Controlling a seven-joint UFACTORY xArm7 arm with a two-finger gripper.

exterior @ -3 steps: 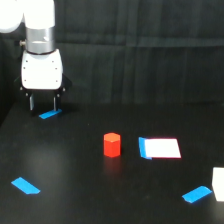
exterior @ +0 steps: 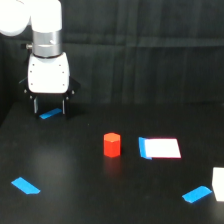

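Observation:
My gripper [exterior: 48,101] hangs at the back left above the black table, fingers pointing down and apart, with nothing seen between them. A blue strip [exterior: 50,114] lies under it. A red block [exterior: 111,145] stands near the middle of the table. To its right lies a flat white card [exterior: 163,148] with red and blue edges.
Blue strips lie at the front left [exterior: 25,186] and front right [exterior: 197,193]. A white object [exterior: 218,184] is cut off at the right edge. Most of the dark table [exterior: 110,190] is bare, and a black curtain hangs behind.
The gripper has shifted slightly to the right. The block, card and strips look unchanged.

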